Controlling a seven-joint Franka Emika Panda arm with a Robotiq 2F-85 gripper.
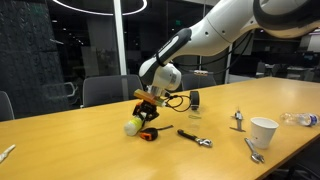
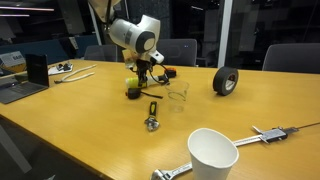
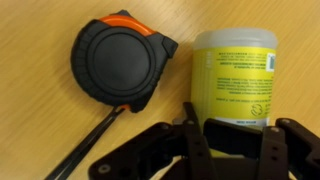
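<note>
A yellow-green container with a whitish lid lies on the table, its printed label toward the wrist camera. In exterior view 1 the container shows just under my gripper, partly covered by it. The fingers stand apart at the container's lower end in the wrist view, one to its left; whether they touch it cannot be made out. Close by on the left is a black and orange tape measure.
A white cup, an adjustable wrench and other tools are spread to the right. A clear glass and a black roll stand beyond. The table's left part is mostly bare in exterior view 1.
</note>
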